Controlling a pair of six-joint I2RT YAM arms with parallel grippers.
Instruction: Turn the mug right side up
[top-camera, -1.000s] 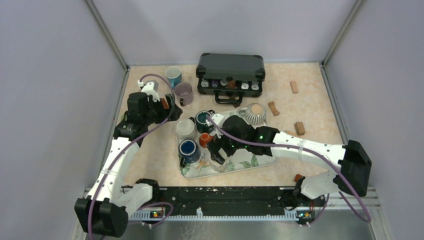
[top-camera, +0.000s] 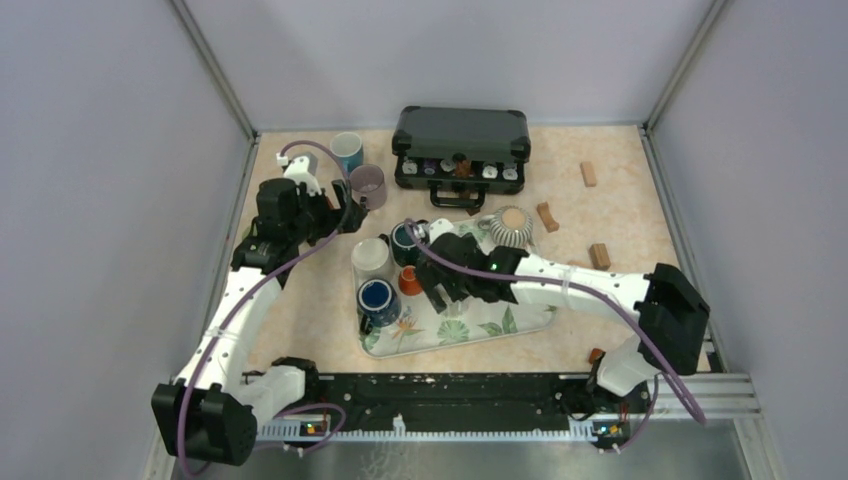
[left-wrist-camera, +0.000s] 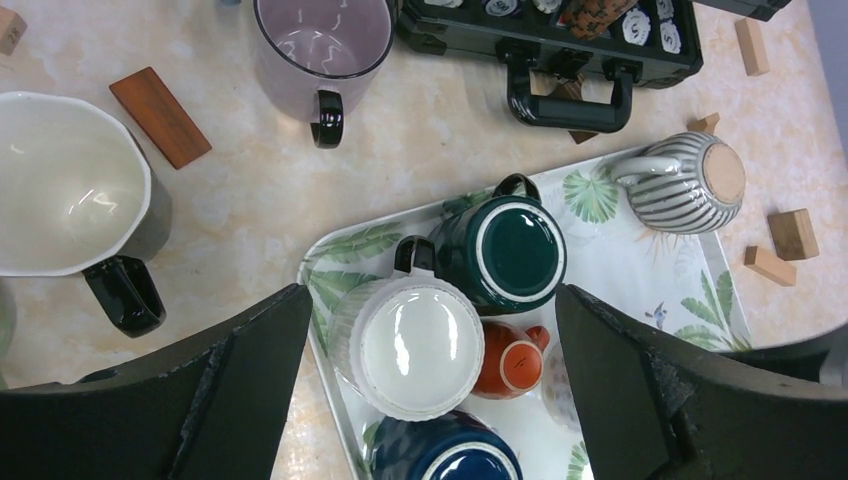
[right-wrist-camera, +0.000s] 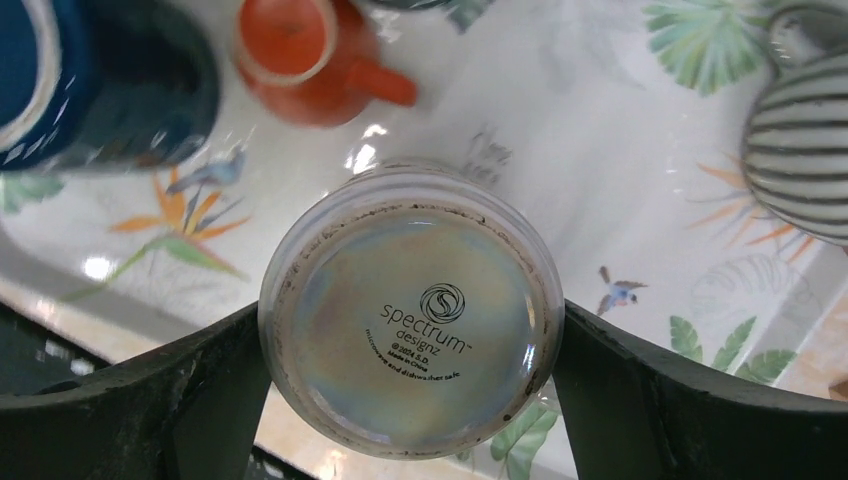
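An upside-down clear mug (right-wrist-camera: 410, 325), its printed base facing up, fills the space between the fingers of my right gripper (top-camera: 445, 300) over the tray (right-wrist-camera: 640, 260); the gripper is open around it. My left gripper is open above the table left of the tray, with nothing held. Also on the tray are a white mug (left-wrist-camera: 410, 350), a dark green mug (left-wrist-camera: 510, 250), a navy mug (top-camera: 378, 300), a small orange mug (right-wrist-camera: 300, 60) and a striped mug (top-camera: 512, 230), bases showing.
A black case (top-camera: 460, 135) stands at the back. Upright mugs (left-wrist-camera: 320, 40) stand on the table left of it. Wooden blocks (top-camera: 600, 257) are scattered right of the tray, where some table is free.
The left arm has barely moved.
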